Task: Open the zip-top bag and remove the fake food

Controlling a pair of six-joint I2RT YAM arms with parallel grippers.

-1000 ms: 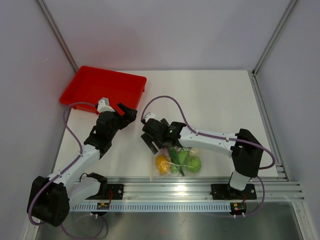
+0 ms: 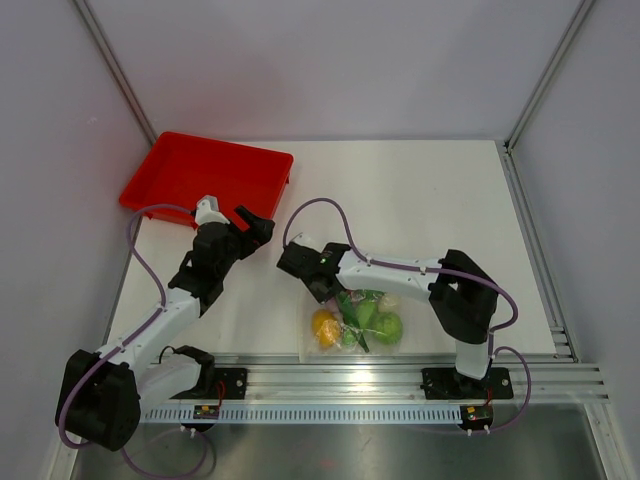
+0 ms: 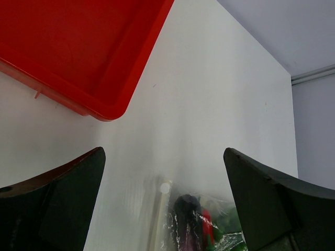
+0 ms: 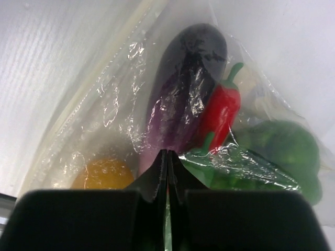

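A clear zip top bag (image 2: 350,330) lies flat near the table's front edge, its pale zip strip (image 4: 78,97) running along its left side. Inside show a dark eggplant (image 4: 180,86), a red pepper (image 4: 220,110), an orange fruit (image 4: 106,174) and several green pieces such as the green pepper (image 4: 282,149). My right gripper is over the bag with its fingertips together, nothing seen between them; whether they touch the plastic I cannot tell. Left of the bag, my left gripper (image 2: 257,222) hangs wide open and empty beside the red bin.
An empty red bin (image 3: 131,63) stands at the back left. The white table (image 2: 420,180) is bare at the back and right. A metal rail (image 2: 400,362) runs along the front edge, just below the bag.
My right gripper has shut from open above the bag, and its arm has shifted left and a little toward the front. The left arm and bag look unmoved.
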